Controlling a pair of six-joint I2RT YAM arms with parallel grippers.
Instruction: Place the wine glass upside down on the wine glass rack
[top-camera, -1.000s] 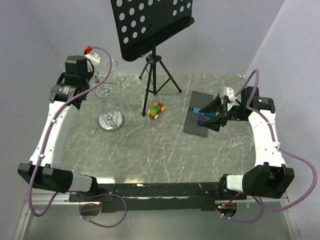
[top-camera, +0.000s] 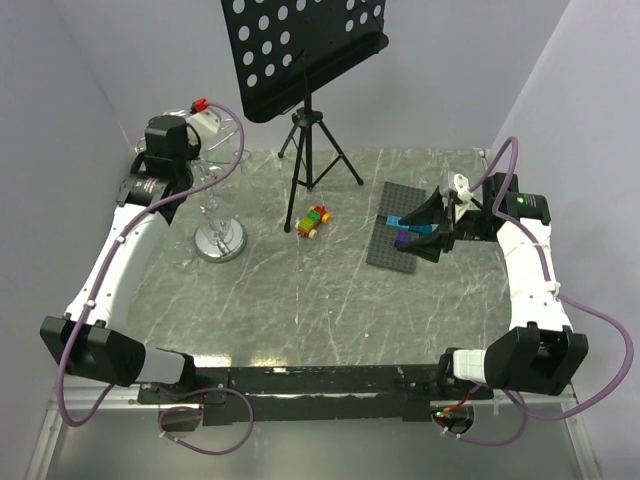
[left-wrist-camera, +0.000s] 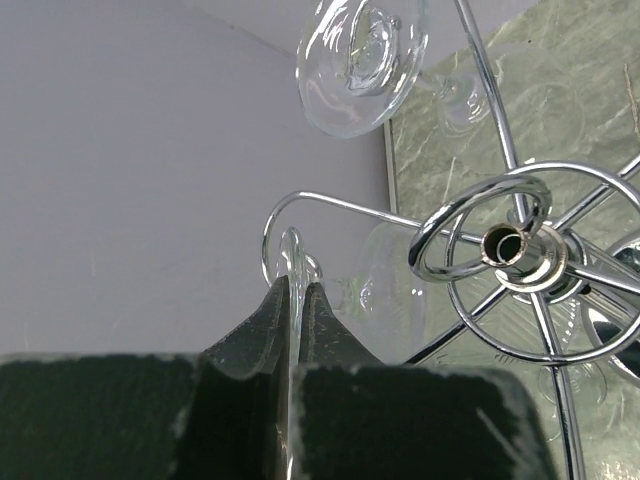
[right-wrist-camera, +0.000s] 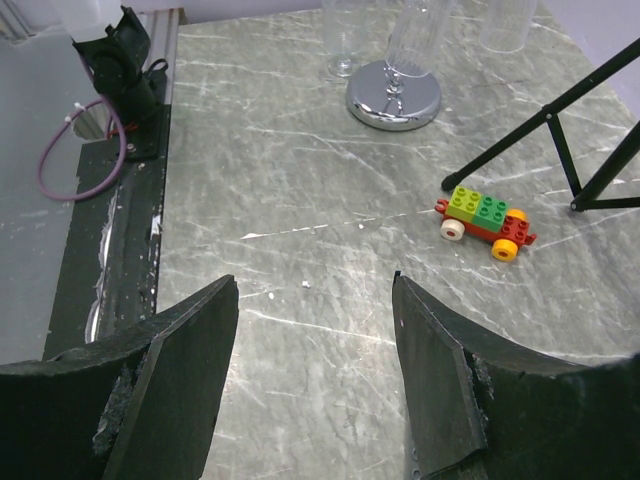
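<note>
The chrome wine glass rack (top-camera: 220, 240) stands on the table's left, its rings and centre tube (left-wrist-camera: 525, 258) seen from above in the left wrist view. My left gripper is shut on a clear wine glass, whose thin edge rises between the fingertips beside an outer rack loop; whether it rests on that loop is unclear. Another glass (left-wrist-camera: 350, 70) hangs on the rack at the top of that view. My right gripper stands open over the right side, empty.
A black music stand (top-camera: 305, 135) is at the back middle, a toy brick car (right-wrist-camera: 475, 215) by its legs. A grey baseplate (top-camera: 390, 260) with blue pieces lies under the right gripper. The front middle of the table (top-camera: 300, 310) is clear.
My left arm has moved a little to the right in the top view over the rack. The right arm has stayed put.
</note>
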